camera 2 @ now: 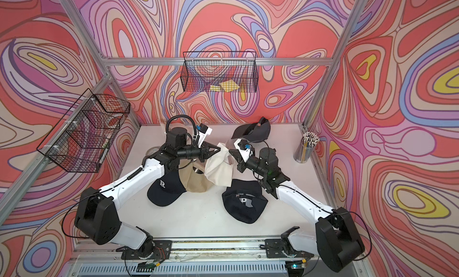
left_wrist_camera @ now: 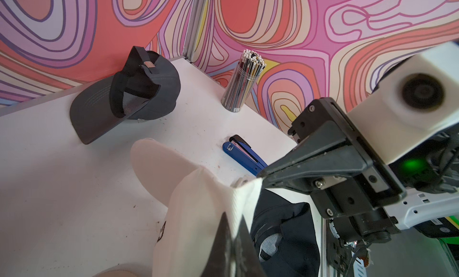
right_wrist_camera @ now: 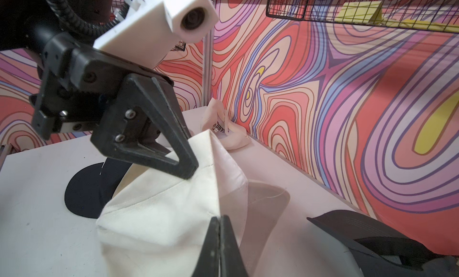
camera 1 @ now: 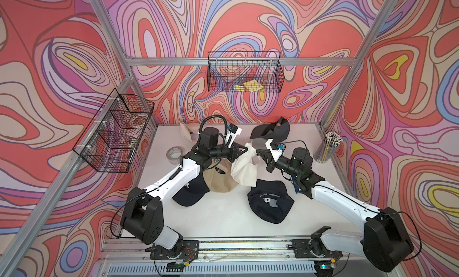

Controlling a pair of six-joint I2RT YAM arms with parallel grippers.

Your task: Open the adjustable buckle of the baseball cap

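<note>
A white cap (camera 1: 243,169) hangs upright between my two grippers over the table's middle. My left gripper (camera 1: 243,149) is shut on its cloth at the upper left; in the left wrist view the cloth runs up to the shut fingertips (left_wrist_camera: 224,243). My right gripper (camera 1: 259,152) is shut at the cap's upper right; in the right wrist view its fingertips (right_wrist_camera: 215,234) touch or sit just before the cloth, and I cannot tell whether any is between them. The cap's buckle cannot be made out.
Navy caps (camera 1: 270,210) and a tan cap (camera 1: 220,181) lie nearby on the table (camera 1: 224,214). A dark grey cap (camera 1: 272,131), blue stapler (left_wrist_camera: 241,155), straw holder (camera 1: 325,150) and wire baskets (camera 1: 246,76) surround the space. The front middle is clear.
</note>
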